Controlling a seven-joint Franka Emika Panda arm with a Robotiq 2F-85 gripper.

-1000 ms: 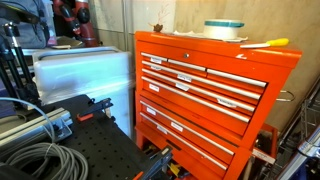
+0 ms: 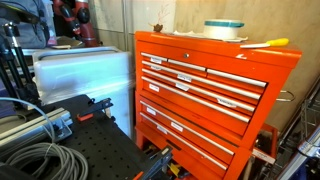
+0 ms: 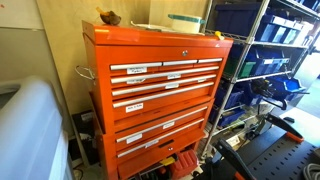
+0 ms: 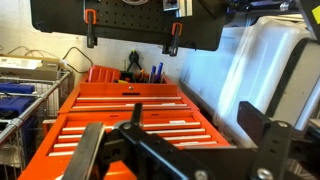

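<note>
My gripper is open in the wrist view, its dark fingers standing wide apart near the lower edge with nothing visible between them. Beyond it the red tool chest (image 4: 180, 117) appears upside down. A side-on view shows the same red chest (image 2: 200, 90), its labelled drawers shut. On its top sit a white and teal round container (image 2: 223, 28) and a yellow-handled tool (image 2: 264, 44). A small brown object (image 3: 110, 17) also lies there. Neither exterior view clearly shows my fingers.
A white bin (image 2: 85, 72) stands beside the chest. The black table (image 2: 100, 145) in front carries coiled cable (image 2: 45, 160) and orange-and-black clamps. Wire shelving with blue bins (image 3: 235, 20) is on the chest's other side. Loose tools lie low by the chest's base.
</note>
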